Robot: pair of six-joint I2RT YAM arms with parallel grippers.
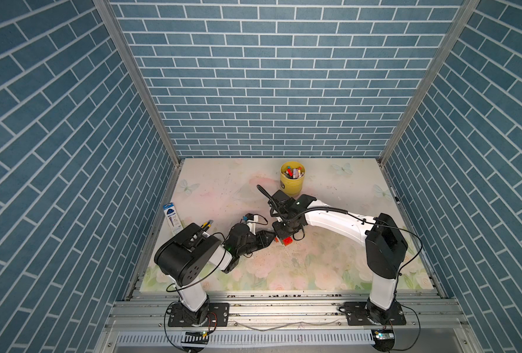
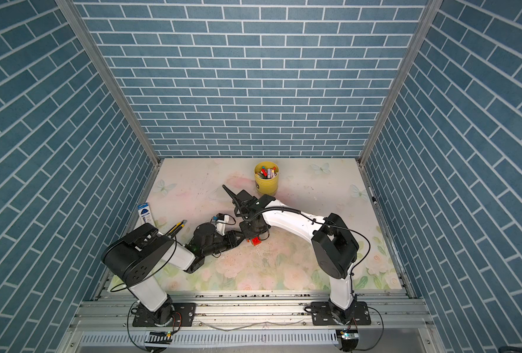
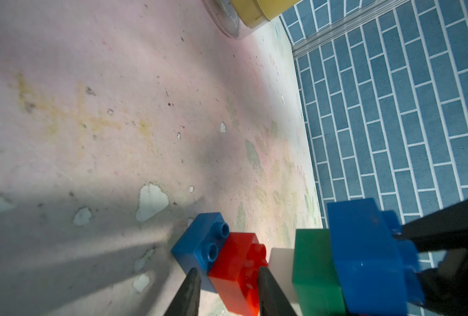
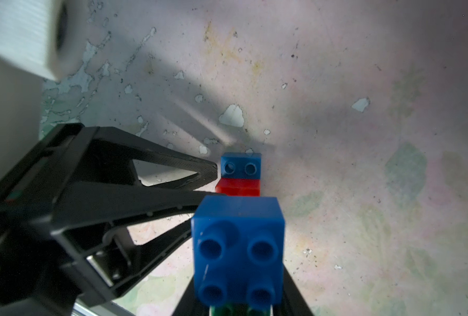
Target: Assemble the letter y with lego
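My left gripper (image 1: 271, 236) and right gripper (image 1: 280, 232) meet low over the table's centre. In the left wrist view, a blue brick (image 3: 197, 243) lies against a red brick (image 3: 232, 266), with the fingertips just below them. Beside these stand a white brick (image 3: 280, 268), a green brick (image 3: 315, 266) and an upper blue brick (image 3: 365, 255). In the right wrist view that blue brick (image 4: 238, 226) sits over green at the right fingers, black fingers alongside it. Whether either gripper grips is unclear.
A yellow bucket (image 1: 291, 183) of markers stands behind the grippers. A blue-and-white package (image 1: 172, 217) lies at the left edge. The table's right side is clear apart from my right arm.
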